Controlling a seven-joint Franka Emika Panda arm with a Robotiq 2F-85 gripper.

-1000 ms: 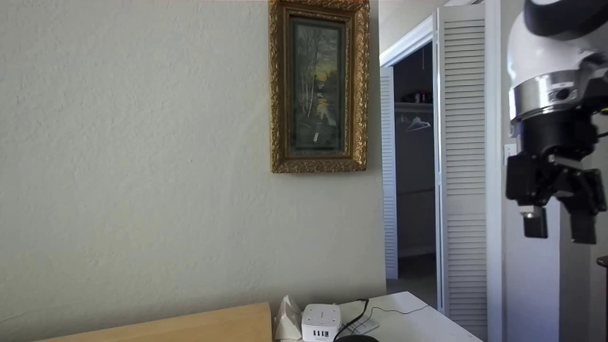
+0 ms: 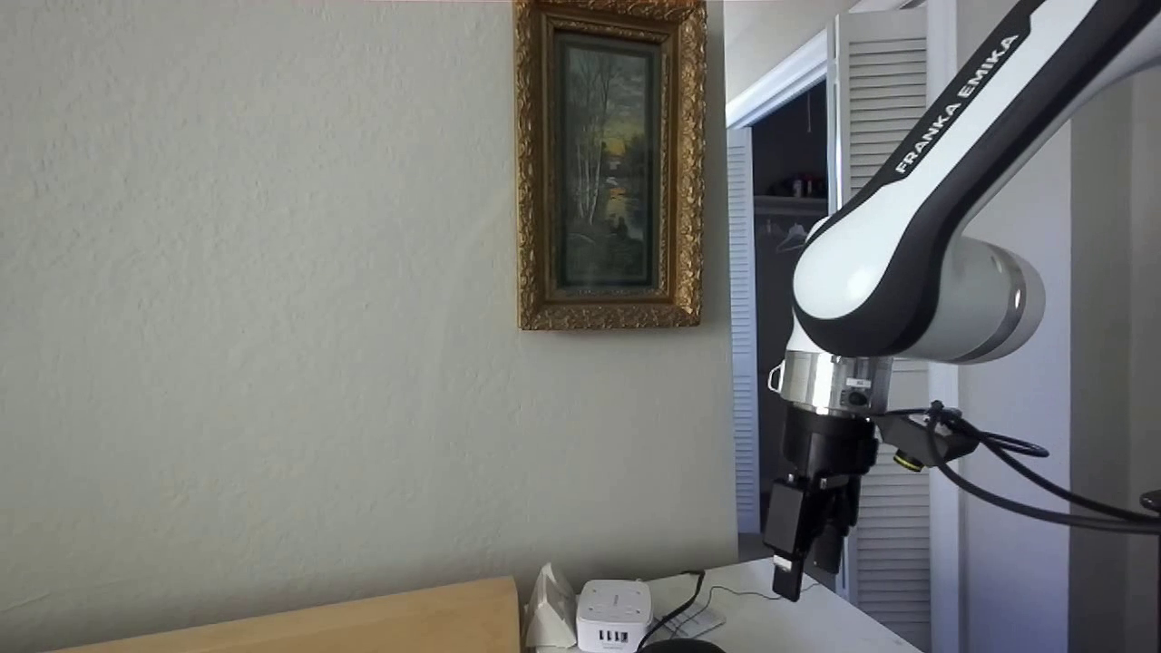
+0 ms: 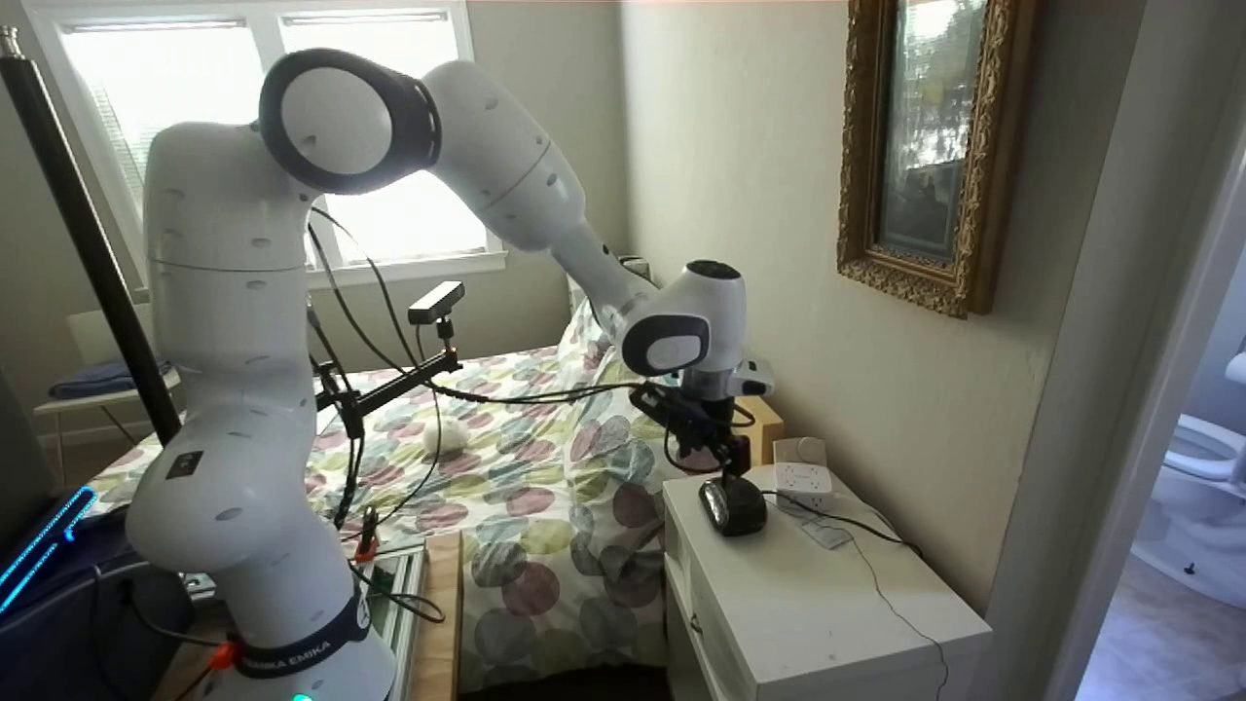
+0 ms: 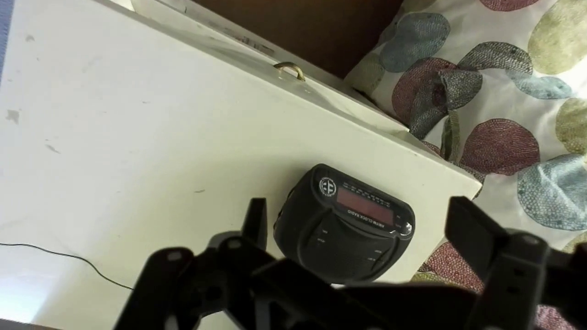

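Note:
A black clock radio [image 4: 352, 225] lies on the white cabinet top [image 4: 137, 137], close to the corner beside the bed. My gripper is open above it, its two fingers spread to either side of the radio in the wrist view with nothing held. From exterior view 2 the radio [image 3: 735, 504] sits just below the gripper [image 3: 726, 467], where the fingers are hard to make out. In exterior view 1 the gripper [image 2: 807, 577] points downward over the cabinet, and only the radio's dark top [image 2: 681, 646] shows at the bottom edge.
Behind the radio stand a white power strip cube [image 3: 803, 483] and its cord, near the wall. An open drawer with a brass pull [image 4: 290, 69] juts from the cabinet. The patterned bed [image 3: 537, 549] adjoins it; the cabinet's doorway end is mostly bare.
My arm has swung left and down in exterior view 1, bringing the gripper from the far right to over the cabinet. The objects on the cabinet look unmoved.

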